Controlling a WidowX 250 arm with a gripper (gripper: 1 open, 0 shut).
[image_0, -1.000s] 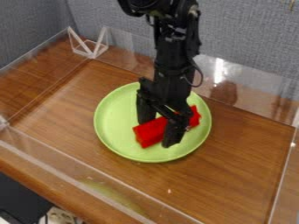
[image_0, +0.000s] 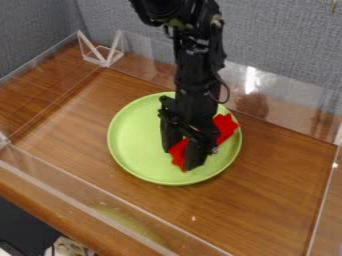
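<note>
A green plate (image_0: 134, 135) rests on the wooden table. On it lies a red object (image_0: 223, 126), mostly covered by my black gripper (image_0: 187, 148), which reaches down onto it from above. The gripper appears closed around the red object, though its fingertips are dark and partly hard to make out.
The wooden table (image_0: 267, 200) has bare room left and right of the plate. A clear triangular bracket (image_0: 107, 52) is at the back left. Clear panels run along the table's edges, with grey walls behind.
The gripper has turned, and the red object with it, now angled more steeply on the plate. The plate looks unmoved.
</note>
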